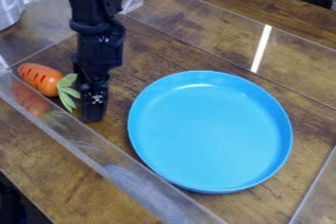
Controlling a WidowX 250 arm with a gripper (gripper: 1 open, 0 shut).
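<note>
My black gripper (88,95) is lowered to the wooden floor at the left, its fingers beside and partly over the green leaves (67,92) of an orange toy carrot (41,78). The gripper is open; whether the leaves lie between the fingers is unclear. The carrot rests against the clear wall at the left. A large blue plate (210,130) lies to the right of the gripper.
A clear plastic barrier (144,184) runs along the front left, with other clear edges at the top and right. The wood behind the plate is free. A white object (8,2) stands at the top left corner.
</note>
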